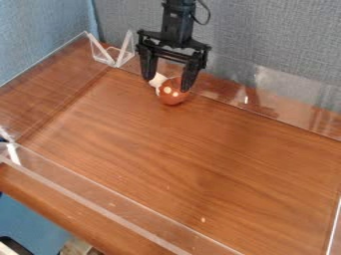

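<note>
My gripper hangs open at the top centre of the camera view, near the back wall, its two black fingers spread apart. Just below it lies a toy mushroom with a red, pale-spotted cap and a cream stem pointing up and left, on the wooden floor of the clear-walled tray. The fingers are above the mushroom, one on either side of it in this view; whether they touch it I cannot tell.
The wooden tray floor is bare across the middle and front. Clear plastic walls edge it. A clear plastic brace stands at the back left corner.
</note>
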